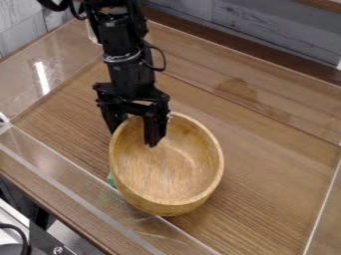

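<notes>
A black robot arm hangs from the top left, its gripper low over the left rim of a large tan wooden bowl. The gripper's dark fingers reach to the rim and slightly inside; they stand open, with nothing clearly between them. The bowl's inside looks empty. A small green object is mostly hidden behind the bowl's lower left side.
The wooden table is otherwise clear to the right of the bowl and behind it. Its edge runs along the lower left, and a grey wall stands at the back.
</notes>
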